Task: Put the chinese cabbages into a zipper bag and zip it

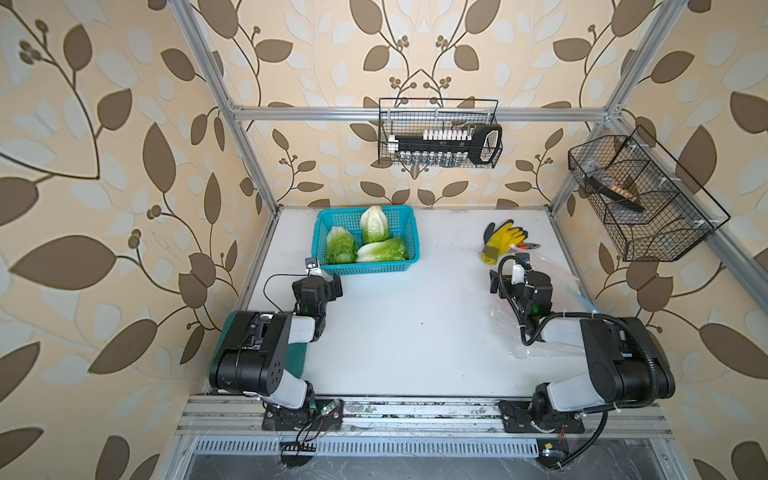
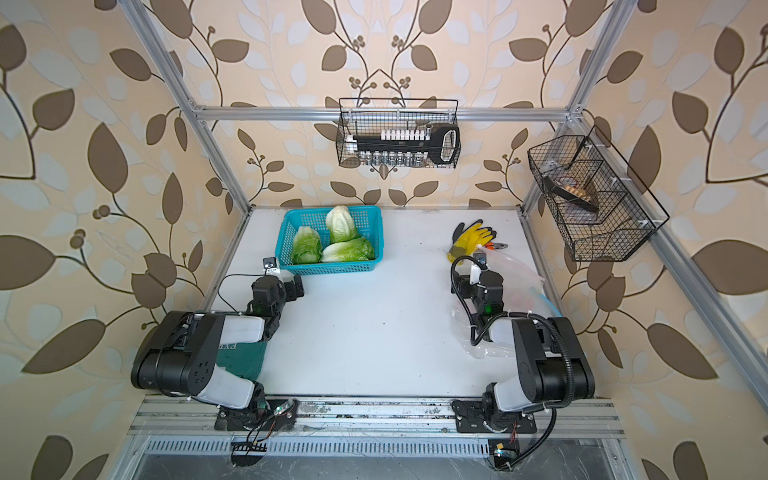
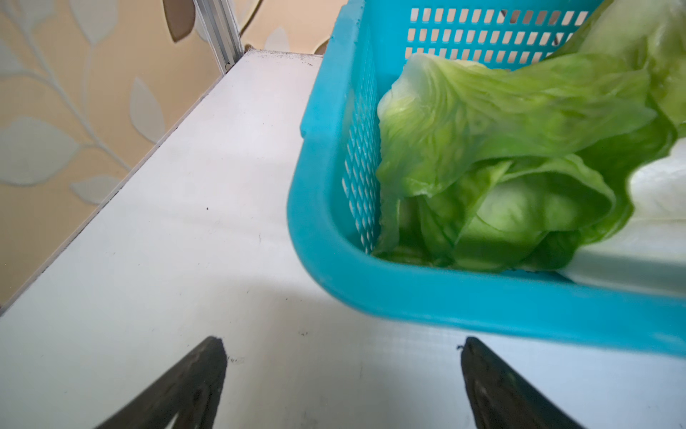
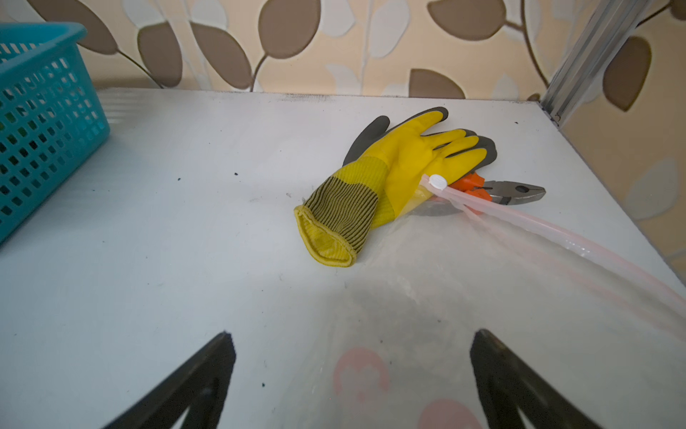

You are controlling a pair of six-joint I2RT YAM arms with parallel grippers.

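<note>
Three Chinese cabbages lie in a turquoise basket [image 1: 366,269] at the back left: a leafy left one [image 1: 341,246], an upright pale one [image 1: 373,225] behind, and a front right one [image 1: 382,250]. The clear zipper bag [image 4: 407,307] with pink prints lies flat on the table's right side, its pink zip strip [image 4: 571,239] ending in a white slider [image 4: 437,181]. Just in front of the basket, my left gripper stands open and empty. My right gripper is open above the bag, touching nothing visible; its arm hides part of the bag from above.
Yellow gloves [image 4: 400,164] and orange-handled pliers [image 4: 511,191] lie at the back right, the bag's slider corner over them. A green item [image 2: 242,360] lies under the left arm. Wire baskets [image 1: 438,132] hang on the frame. The table's middle is clear.
</note>
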